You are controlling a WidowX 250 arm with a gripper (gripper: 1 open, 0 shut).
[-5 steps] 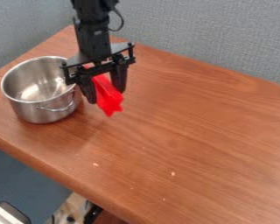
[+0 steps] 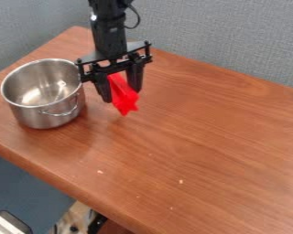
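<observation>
My black gripper (image 2: 118, 84) reaches down from the top of the camera view, shut on a red object (image 2: 125, 99) that hangs between and below its fingers. Just left of it stands a steel pot (image 2: 44, 110) with a handle on its side. The red object is outside the pot, to its right. Whether it touches the table is hard to tell.
The wooden table (image 2: 198, 155) is bare and free across its middle and right. Its left edge runs close by the pot, with dark floor below. Grey walls stand behind.
My gripper has moved slightly to the right with the red object, away from the pot. The pot has not visibly moved.
</observation>
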